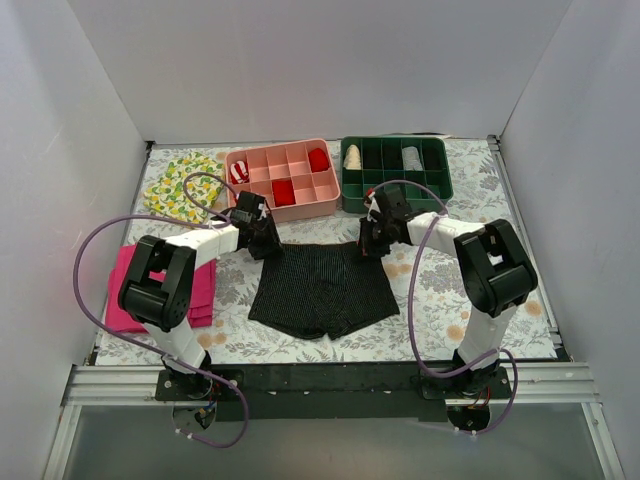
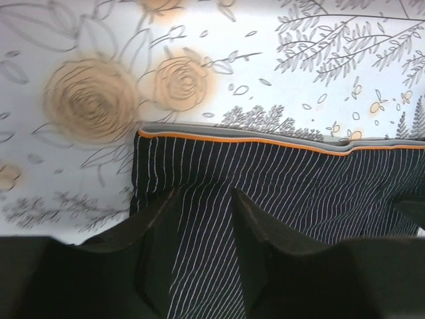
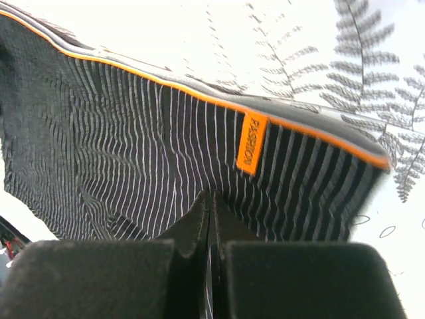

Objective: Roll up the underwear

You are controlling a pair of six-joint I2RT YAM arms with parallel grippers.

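Black underwear [image 1: 322, 285] with thin pale pinstripes lies spread on the table, its waistband edge at the far side. My left gripper [image 1: 268, 250] sits at its far left corner; in the left wrist view the striped cloth [image 2: 206, 246] runs between the fingers, which are apart over it. My right gripper [image 1: 372, 251] is at the far right corner. Over there its fingertips [image 3: 199, 206] meet, shut against the cloth, and whether a thin fold is pinched cannot be seen. An orange label [image 3: 252, 143] shows by the orange-edged waistband.
Behind the underwear stand a pink divided box [image 1: 310, 208] and a green divided box [image 1: 449, 190], both holding rolled items. Pink folded cloths [image 1: 202, 295] and a yellow patterned cloth [image 1: 180, 175] lie at the left. The table's right side is clear.
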